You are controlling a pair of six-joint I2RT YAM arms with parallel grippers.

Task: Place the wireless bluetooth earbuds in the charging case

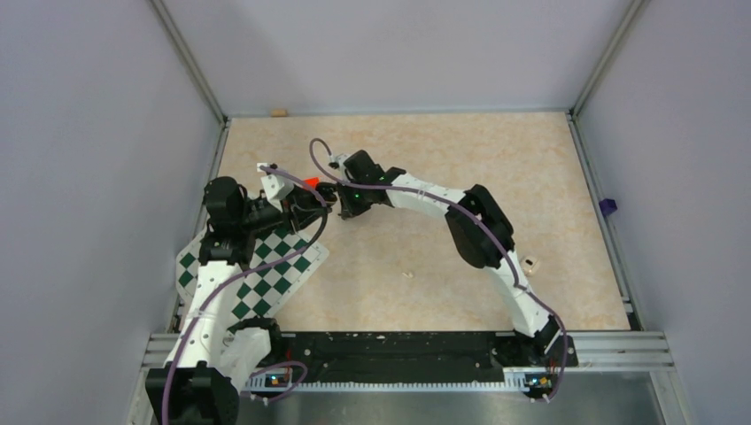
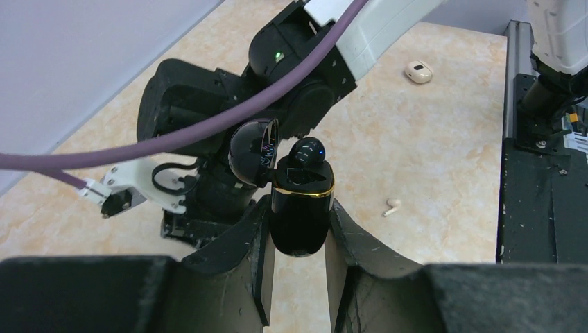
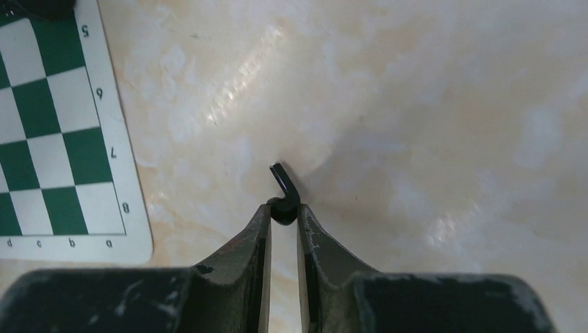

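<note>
My left gripper is shut on the black charging case [image 2: 301, 222], which is held upright with its lid open and a glossy black rounded piece showing at the top. My right gripper is shut on a black earbud [image 3: 284, 187], its stem pointing away from the fingers, above the tabletop. In the top view both grippers meet near the left-centre of the table, the right one [image 1: 345, 208] just right of the left one.
A green-and-white checkered board [image 1: 283, 274] lies at the left. A white case [image 2: 419, 71] and a small white earbud [image 2: 390, 207] lie on the table to the right, where the surface is mostly clear.
</note>
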